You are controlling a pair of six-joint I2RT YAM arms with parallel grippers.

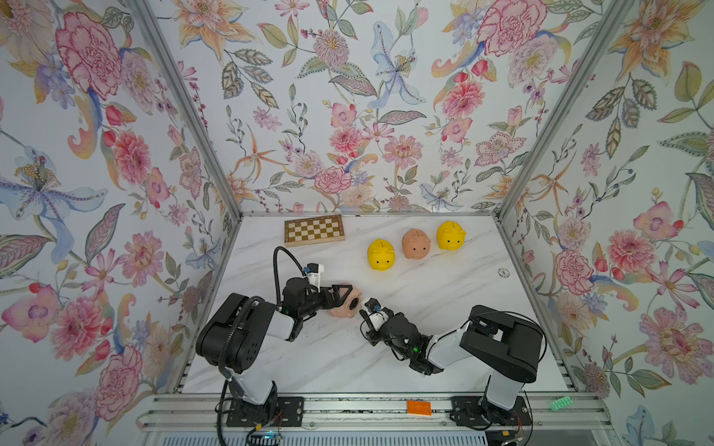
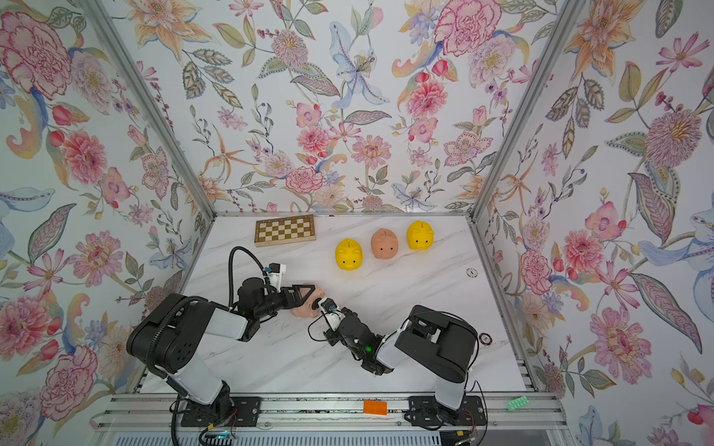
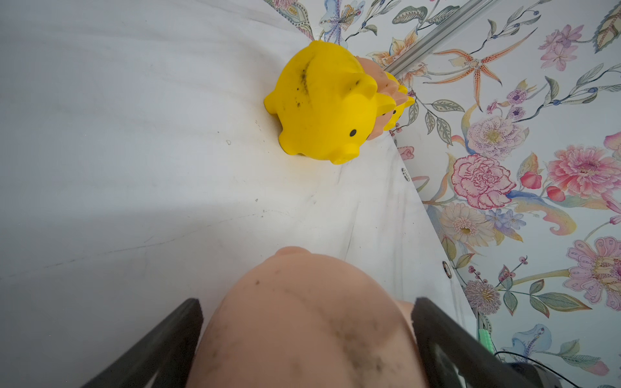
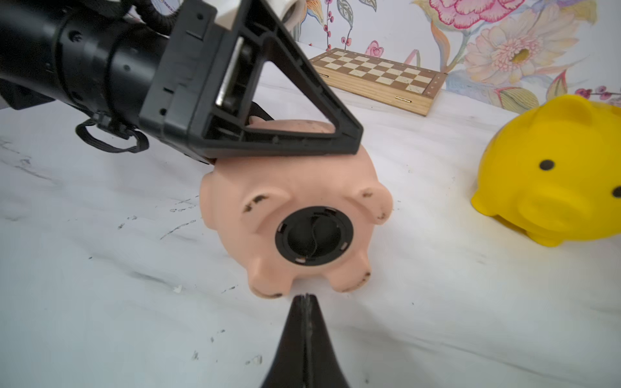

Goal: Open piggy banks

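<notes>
A pink piggy bank (image 4: 291, 187) lies tipped over, its underside facing my right gripper. In the right wrist view a round black plug (image 4: 315, 236) sits in its belly, with the feet around it. My left gripper is open astride the pink body, one finger on either side; whether both pads touch it I cannot tell. My right gripper is shut, nothing between its fingertips, pointing toward the belly from a short way off. Two yellow piggy banks (image 1: 381, 255) stand upright at the back, with another pink piggy bank (image 1: 415, 243) between them.
A wooden chessboard box (image 1: 314, 230) lies at the back left. An orange block (image 1: 418, 407) and a green item (image 1: 560, 403) rest on the front rail. The table's right side is largely clear.
</notes>
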